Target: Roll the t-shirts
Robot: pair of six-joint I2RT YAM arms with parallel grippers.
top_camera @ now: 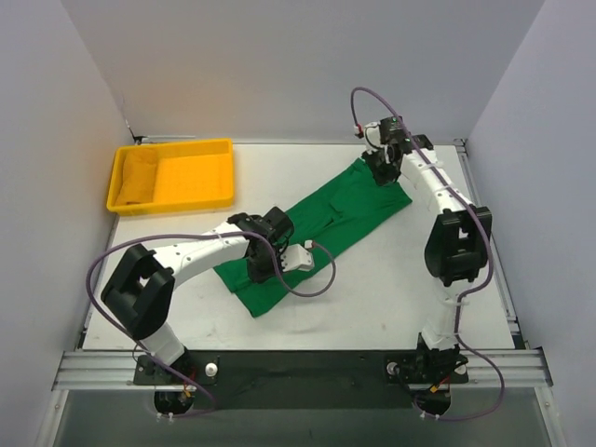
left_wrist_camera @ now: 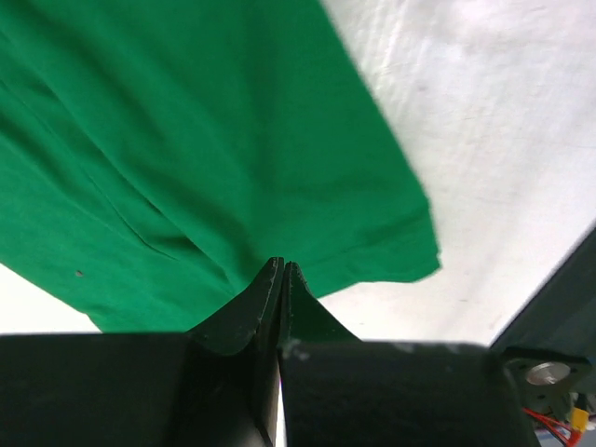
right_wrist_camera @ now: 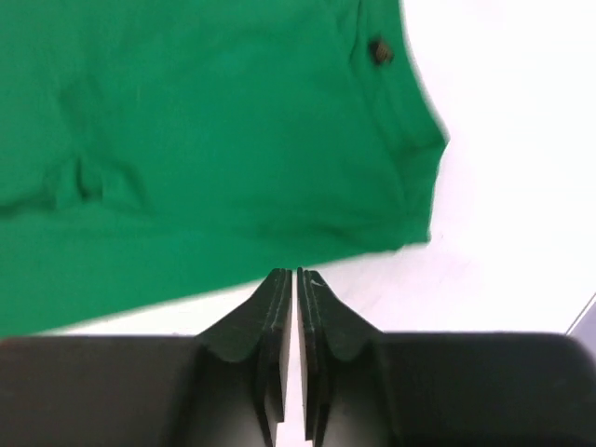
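A green T-shirt lies spread diagonally on the white table, from lower left to upper right. Over its lower-left end is my left gripper, shut, with cloth under its tips in the left wrist view; whether fabric is pinched between the fingers is hard to tell. My right gripper is over the upper-right end; in the right wrist view its fingertips stand slightly apart near the shirt's edge, with nothing visible between them.
A yellow bin with folded cloth inside sits at the back left. The white table is bare at the front and right. Walls close in the sides and back.
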